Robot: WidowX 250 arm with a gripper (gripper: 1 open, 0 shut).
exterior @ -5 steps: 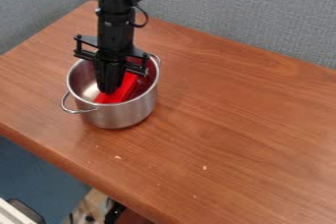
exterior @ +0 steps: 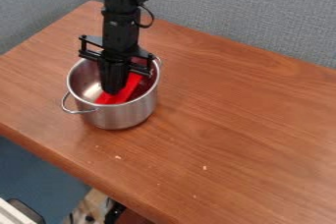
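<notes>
A steel pot (exterior: 121, 112) with wire handles stands on the left part of the wooden table. Inside it lies a bright red object (exterior: 118, 94). My black gripper (exterior: 112, 83) reaches down from above into the pot, its tip over the red object and partly hiding it. The fingers look shut; whether anything is between them is hard to see.
The wooden table (exterior: 237, 140) is bare to the right of the pot. Its front-left edge runs close below the pot, with floor and some equipment beyond. Grey walls stand behind.
My gripper and arm have shifted very slightly to the right and stay down in the pot. The pot stands in the same place.
</notes>
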